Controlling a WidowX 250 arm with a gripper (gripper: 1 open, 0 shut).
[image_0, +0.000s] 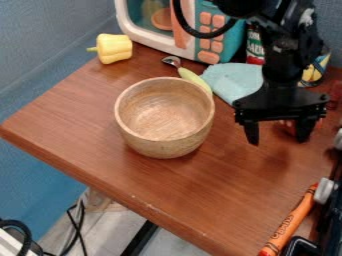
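The black gripper (278, 128) hangs low over the right part of the wooden table, its fingers pointing down. A red object (289, 127) sits behind or between the fingers, partly hidden, so whether it is held cannot be told. A wooden bowl (163, 116) rests on the table to the gripper's left.
At the back are a toy microwave (187, 25), a yellow pepper (112, 47), a spoon, a pale yellow item, a light blue cloth (230, 82) and cans. An orange crayon-like tube (287, 225) lies front right. The table's left and front middle are clear.
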